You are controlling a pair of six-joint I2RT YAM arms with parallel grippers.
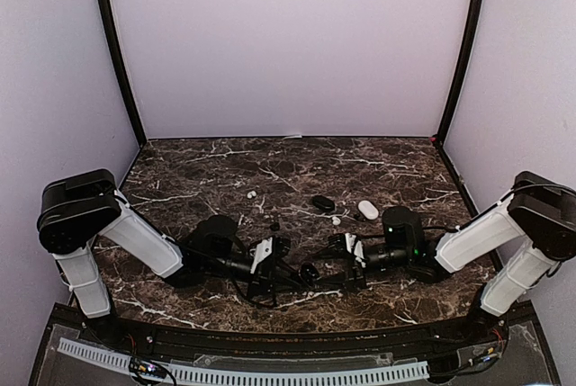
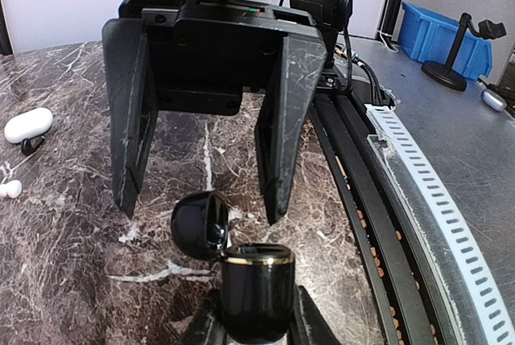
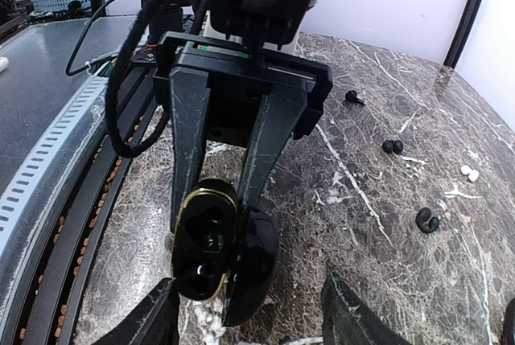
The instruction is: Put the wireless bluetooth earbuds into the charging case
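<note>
A black charging case with a gold rim (image 2: 256, 297) is held upright by my left gripper (image 1: 292, 280), shut on it, near the front middle of the table. Its lid is flipped open, and the right wrist view shows its cavities (image 3: 201, 240). My right gripper (image 1: 335, 269) faces the case from the right, its fingers apart on either side, a short way off, with nothing seen between them.
On the marble table (image 1: 198, 170) lie a black case (image 1: 322, 201), a white case (image 1: 367, 210), white earbuds (image 1: 252, 194) and several small black earbuds (image 3: 428, 220). A rail runs along the front edge.
</note>
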